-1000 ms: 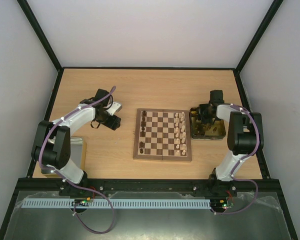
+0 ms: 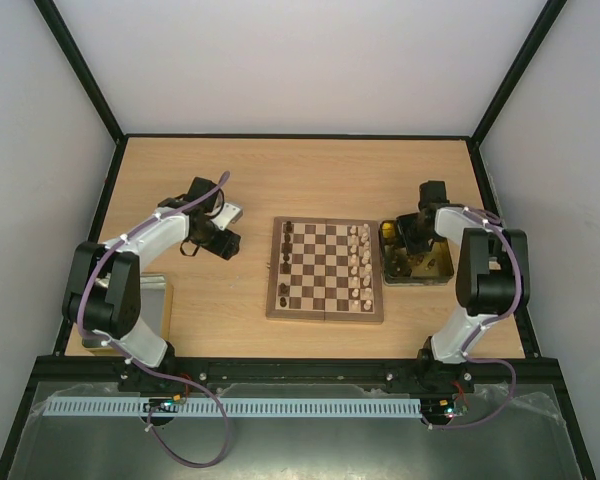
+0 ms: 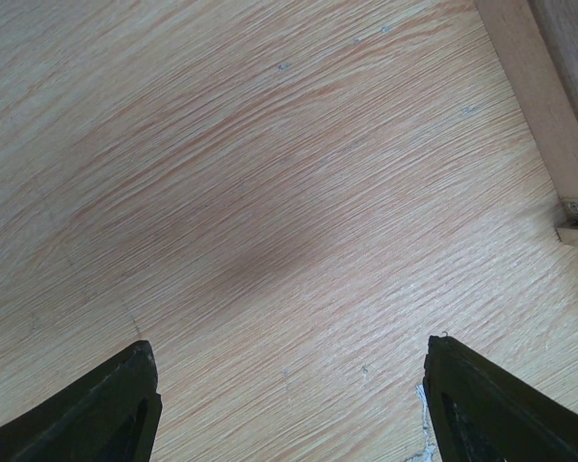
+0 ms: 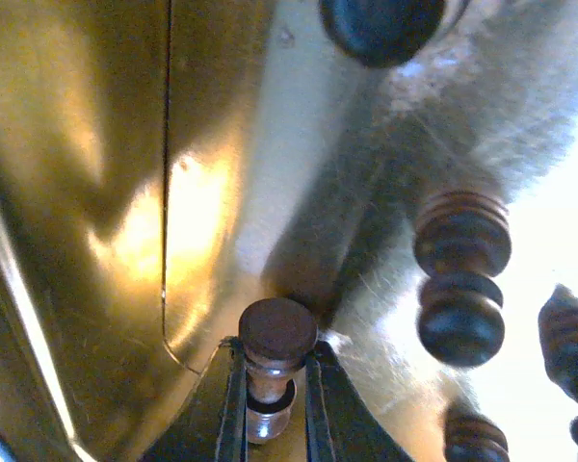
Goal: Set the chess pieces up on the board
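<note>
The chessboard (image 2: 320, 270) lies mid-table. Along its right side stand white pieces (image 2: 355, 270) in two columns; several dark pieces (image 2: 286, 256) line its left edge. My right gripper is down inside the metal tray (image 2: 418, 283). Its fingers (image 4: 222, 409) stand close on both sides of a dark piece (image 4: 277, 332), just under its flat round end; whether both touch it is unclear. Other dark pieces (image 4: 460, 313) lie loose in the tray. Over bare table left of the board, my left gripper is open and empty.
Directly right of the board sits the tray, its wall (image 4: 87, 183) close beside the gripped-at piece. A second box (image 2: 158, 300) is at the front left, partly behind the left arm. Table behind the board is clear.
The tray has shifted slightly toward the front and right, and my right gripper sits a touch differently in it. The left arm and the board have stayed still.
</note>
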